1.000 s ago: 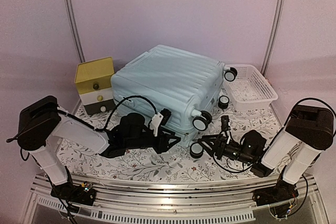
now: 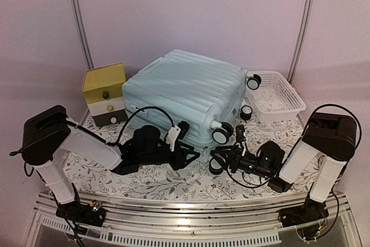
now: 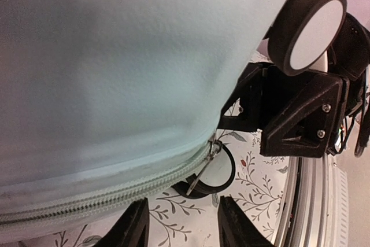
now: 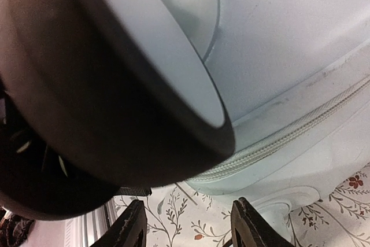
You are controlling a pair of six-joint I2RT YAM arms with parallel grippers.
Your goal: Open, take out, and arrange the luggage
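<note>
A pale blue suitcase (image 2: 179, 91) lies flat in the middle, wheels toward the right. My left gripper (image 2: 188, 155) is low at its front, fingers apart with nothing between them. In the left wrist view the zipper (image 3: 115, 195) runs above those fingers to a metal pull (image 3: 209, 154) at the corner. My right gripper (image 2: 219, 153) is at the front right corner beside a wheel (image 2: 221, 134), its fingers open and empty. In the right wrist view that wheel (image 4: 121, 79) fills the upper left, with the zipper (image 4: 300, 120) behind it.
A white basket (image 2: 286, 105) stands at the back right and stacked small drawers (image 2: 101, 88) at the back left. The patterned table is bare in front of the left gripper; its metal front edge (image 2: 191, 201) is close below both arms.
My right gripper has moved left, toward the suitcase's front corner. The left gripper and the suitcase look almost unchanged.
</note>
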